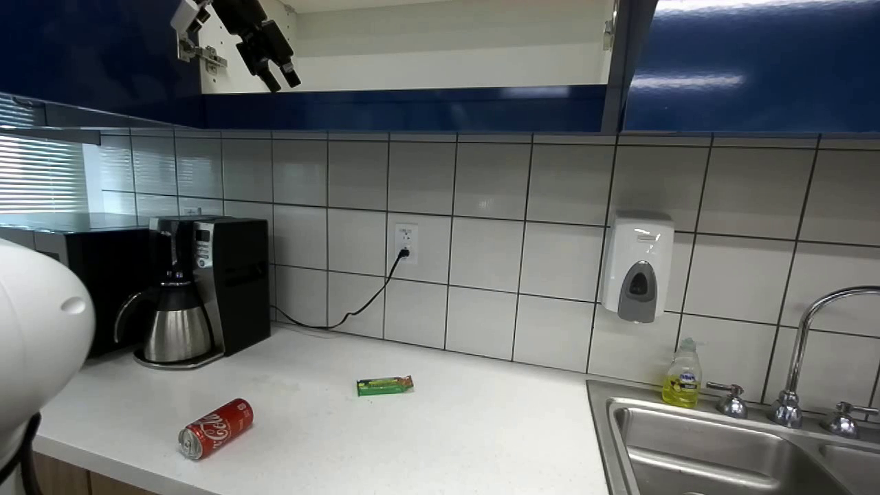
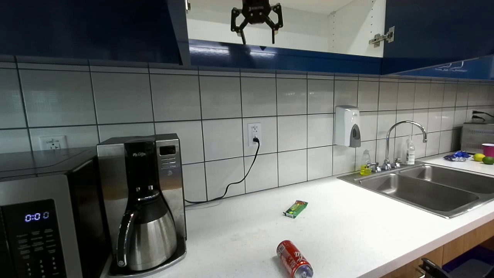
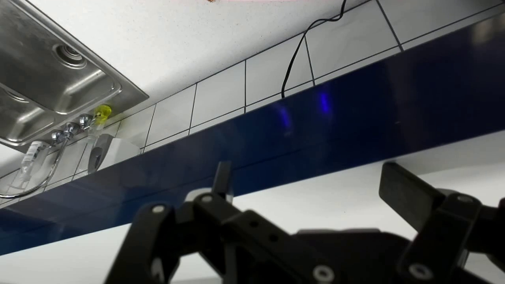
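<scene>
High in front of the open upper cabinet (image 2: 287, 23), my gripper (image 2: 258, 41) stands open, its fingers spread and nothing between them. In the wrist view the two finger pads (image 3: 406, 194) are wide apart, with the cabinet's blue lower edge (image 3: 284, 137) beyond them. Far below on the white counter, a red Coca-Cola can (image 1: 216, 428) lies on its side near the front. A small green packet (image 1: 384, 385) lies flat farther back, to the can's right in exterior view 1.
A coffee maker (image 2: 148, 204) and a microwave (image 2: 34, 222) occupy the counter's left end. A sink (image 1: 718, 454) with a faucet is on the right, beside a yellow soap bottle (image 1: 682, 375). A black cord (image 1: 359, 312) runs along the wall. Between packet and sink the counter is bare.
</scene>
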